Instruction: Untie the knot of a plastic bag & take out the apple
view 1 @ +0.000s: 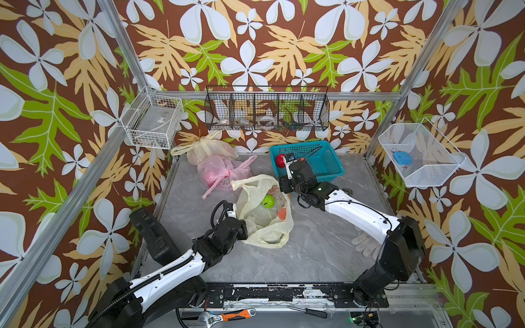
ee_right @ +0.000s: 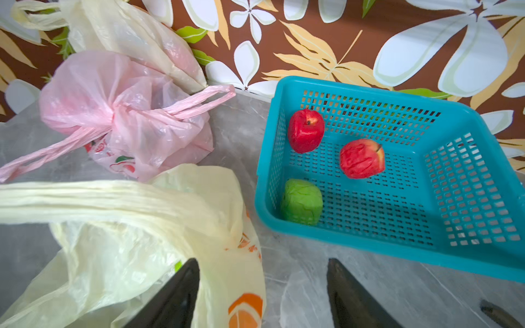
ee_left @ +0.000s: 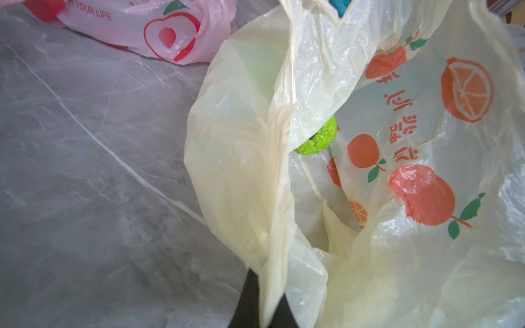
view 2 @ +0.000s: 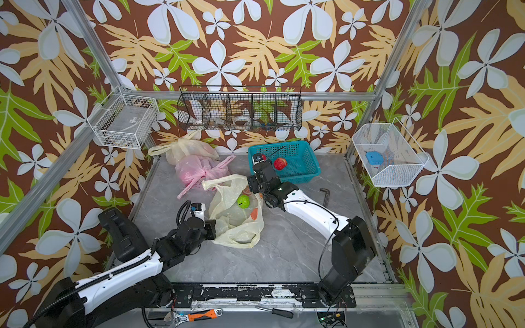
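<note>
The cream plastic bag (view 1: 254,191) lies with its mouth wide open in mid-table, no knot showing on it. Inside sits a green apple (view 1: 268,201), partly covered by a fold in the left wrist view. My left gripper is shut on the bag's left rim, which rises as a gathered fold between its fingers. In the right wrist view my right gripper stands open over the bag's right edge, the left finger (ee_right: 186,281) in front of the plastic; contact cannot be told.
A teal basket (ee_right: 350,237) behind my right gripper holds two red apples (ee_right: 306,130) and a green fruit (ee_right: 302,201). A knotted pink bag (view 1: 213,169) and another cream bag (view 1: 205,147) lie at back left. Front table area is clear.
</note>
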